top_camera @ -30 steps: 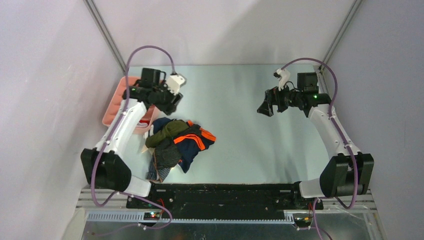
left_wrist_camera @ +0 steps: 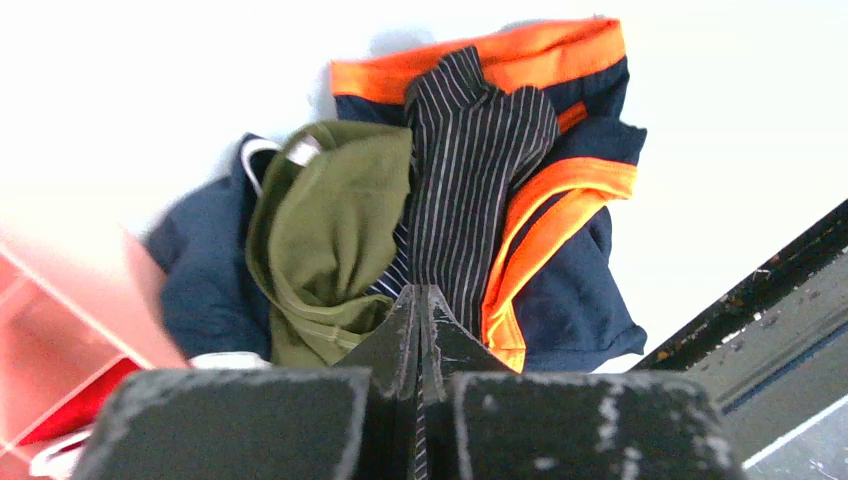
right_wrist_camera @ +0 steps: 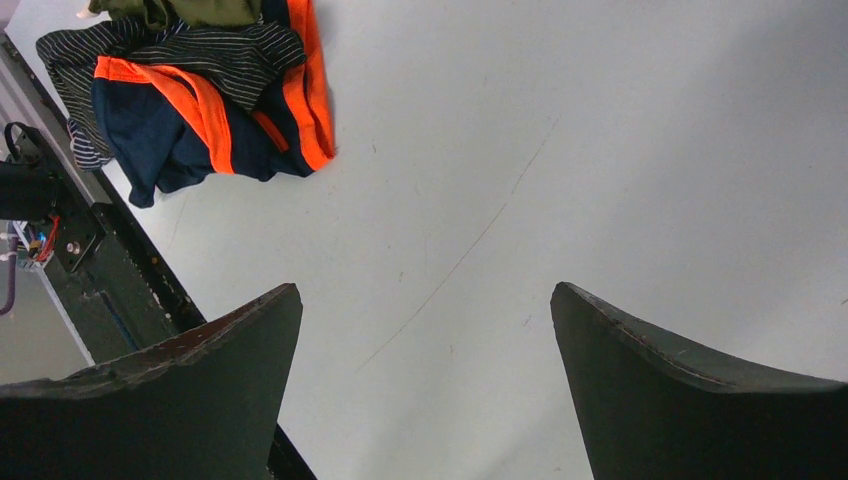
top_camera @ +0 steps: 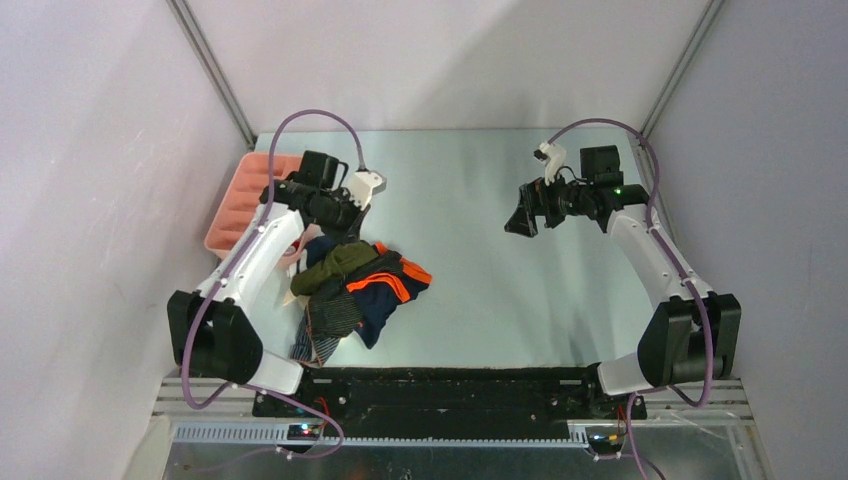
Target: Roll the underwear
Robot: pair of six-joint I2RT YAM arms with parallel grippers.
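The underwear lies in a loose pile at the left of the table: an olive green piece [left_wrist_camera: 335,220], a black pinstriped piece [left_wrist_camera: 470,180], and navy cloth with orange bands [left_wrist_camera: 575,290]. More navy cloth [left_wrist_camera: 205,270] lies beside the green one, near the bin. My left gripper [top_camera: 350,235] is over the pile's far edge. In its wrist view the narrow fingers [left_wrist_camera: 407,335] are nearly together, with striped cloth behind them; whether any is between them cannot be made out. Well away to the right, my right gripper is wide open and empty.
A pink compartment bin [top_camera: 222,232] stands at the back left, partly behind the left arm, with red and white cloth in its near end. The middle and right of the pale table [top_camera: 470,280] are bare. A dark strip [top_camera: 450,375] borders the front edge.
My left gripper has come closer to the pile over the last second. The pile looks much the same. My right gripper has drifted slightly left.
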